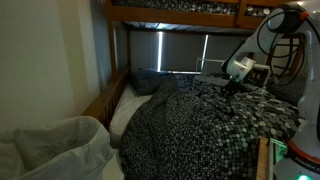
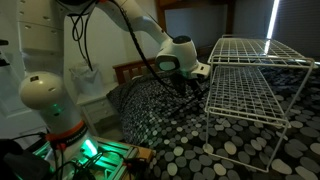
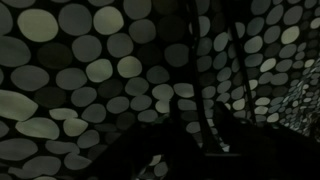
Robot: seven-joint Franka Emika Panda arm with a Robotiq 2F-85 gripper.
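A dark blanket [image 1: 180, 125] patterned with grey and pale ovals covers the bed. Its pattern fills the wrist view, where a dark ridge or fold runs down towards the gripper. My gripper [image 1: 229, 89] is low over the blanket on the right side of exterior view 1, close to its surface. In exterior view 2 the white wrist [image 2: 182, 55] is angled down over the bed. The gripper's dark fingers are at the bottom of the wrist view, hard to separate from the cloth. Whether any fabric lies between them cannot be told.
A white wire rack [image 2: 245, 105] stands right of the arm in exterior view 2. A white bin [image 1: 60, 150] is at the lower left of exterior view 1. The wooden bunk [image 1: 215, 17] spans above the bed.
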